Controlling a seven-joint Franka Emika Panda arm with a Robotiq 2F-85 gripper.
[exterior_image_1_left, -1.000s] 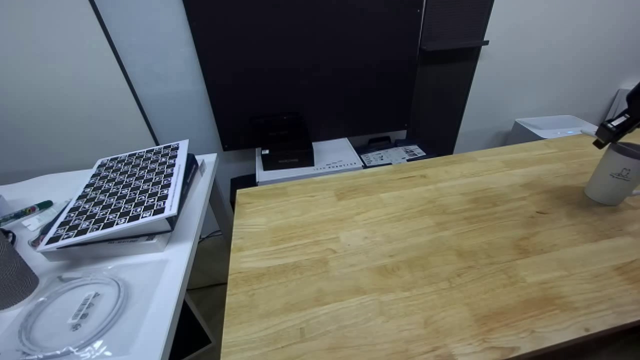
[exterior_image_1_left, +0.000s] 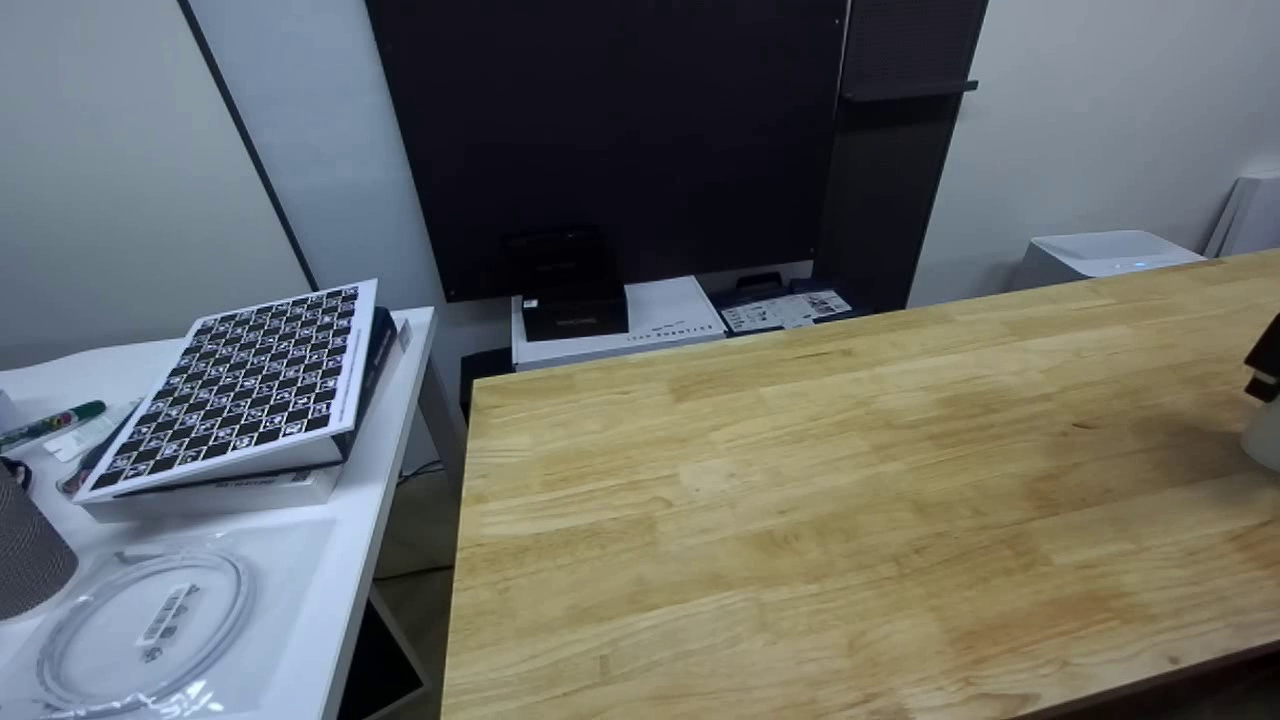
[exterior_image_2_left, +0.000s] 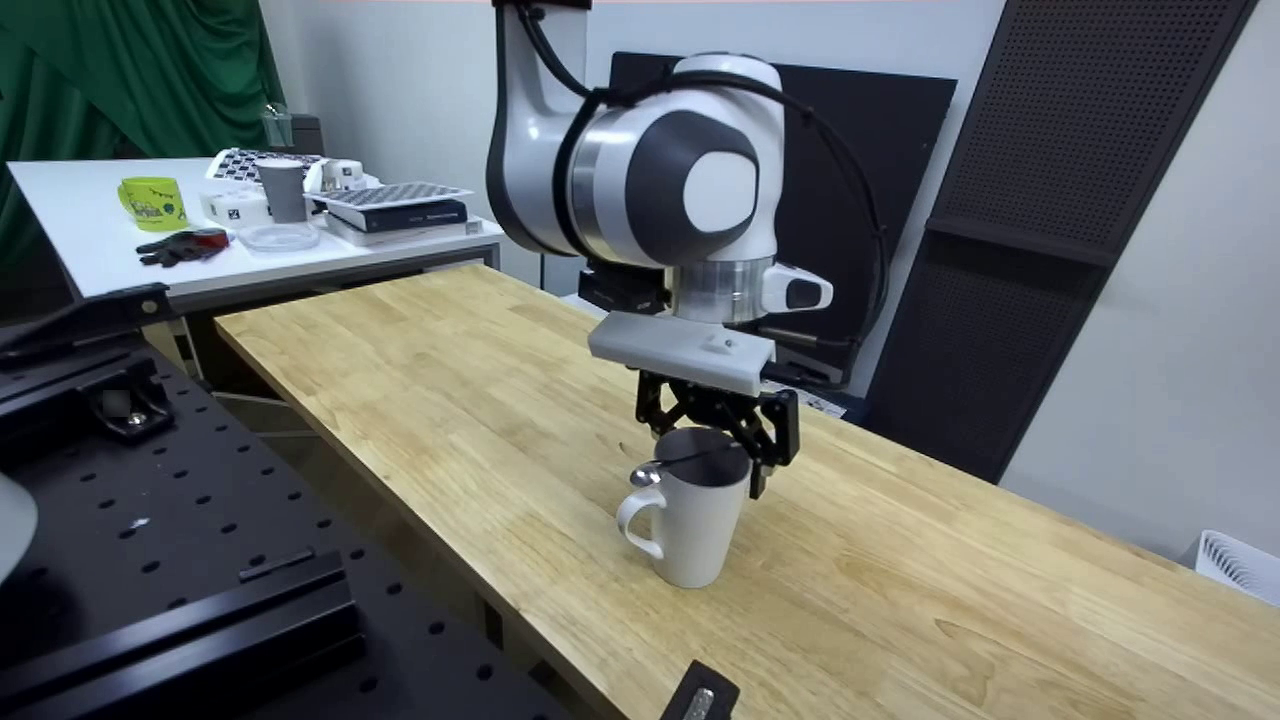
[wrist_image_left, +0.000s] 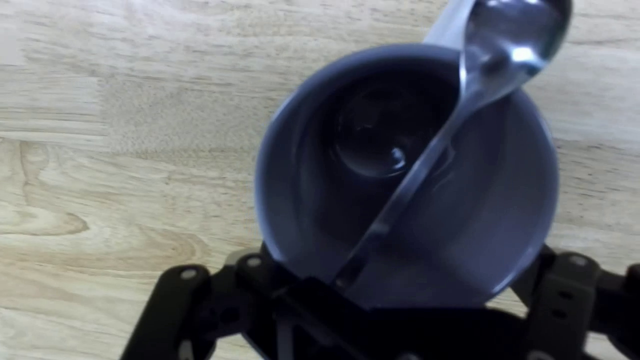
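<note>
A white mug (exterior_image_2_left: 702, 528) with a grey inside stands upright on the wooden table, its handle (exterior_image_2_left: 638, 523) pointing left. A metal spoon (wrist_image_left: 420, 171) slants through its opening; the spoon's bowl (wrist_image_left: 516, 42) juts past the rim above the handle. Around the side of the mug opposite the handle, my gripper (exterior_image_2_left: 710, 451) stands open, one finger on either side near the rim. In the wrist view both dark fingers (wrist_image_left: 258, 270) flank the lower rim; whether they touch it cannot be told. Only a sliver of the mug (exterior_image_1_left: 1266, 437) shows in exterior view 1.
Bare wooden table (exterior_image_1_left: 768, 516) stretches widely beside the mug. A white side table (exterior_image_2_left: 102, 222) at the back left carries a green mug (exterior_image_2_left: 152, 203), a grey cup (exterior_image_2_left: 283, 190) and boxes. A black perforated plate (exterior_image_2_left: 240, 540) lies near the table's front edge.
In exterior view 1 the mug has shifted right and nearer the camera, mostly out of the picture. The gripper part beside it has moved the same way.
</note>
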